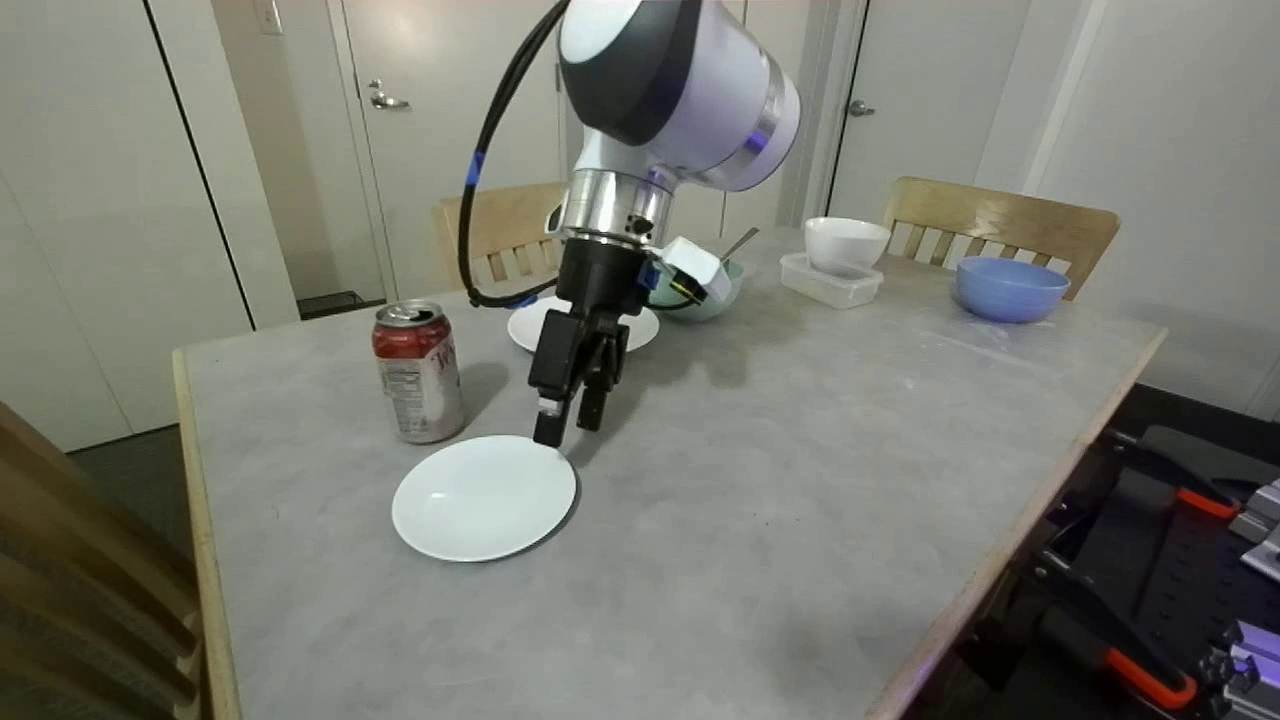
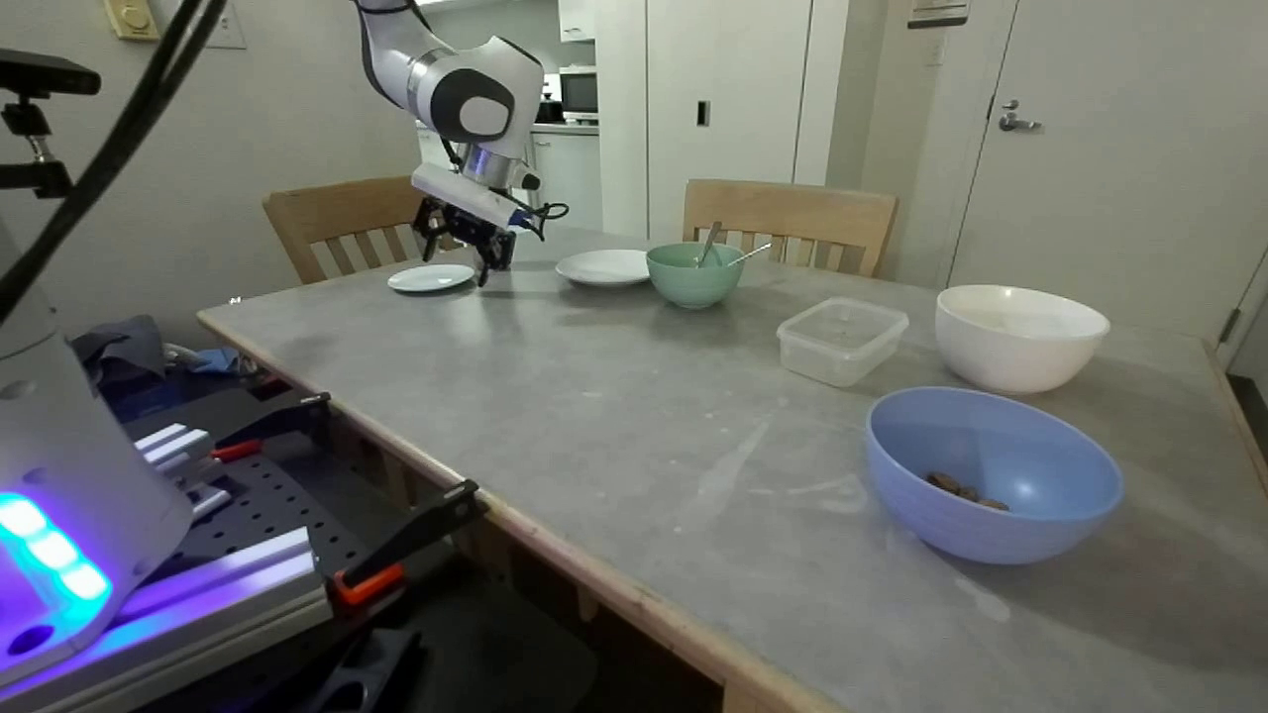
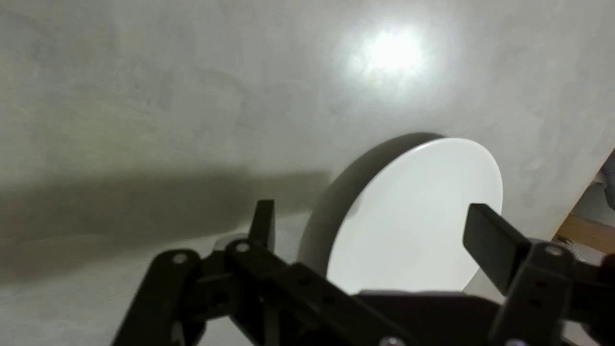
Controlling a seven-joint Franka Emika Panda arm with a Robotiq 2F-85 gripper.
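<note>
My gripper (image 1: 569, 432) points down at the far right rim of a white plate (image 1: 483, 499), tilted a little. Its fingers stand open, with nothing held. Seen from the wrist, the plate (image 3: 421, 219) lies between and beyond the two spread fingers, and the right-hand finger (image 3: 490, 245) covers part of its rim. Whether a fingertip touches the plate I cannot tell. A red and silver soda can (image 1: 419, 372) stands upright just behind the plate, left of my gripper.
Behind my gripper are a second white plate (image 2: 605, 267) and a green bowl (image 2: 694, 280) with utensils. Farther along stand a clear container (image 2: 841, 341), a white bowl (image 2: 1019, 341) and a blue bowl (image 2: 993, 475) holding small brown pieces. The table's middle is free.
</note>
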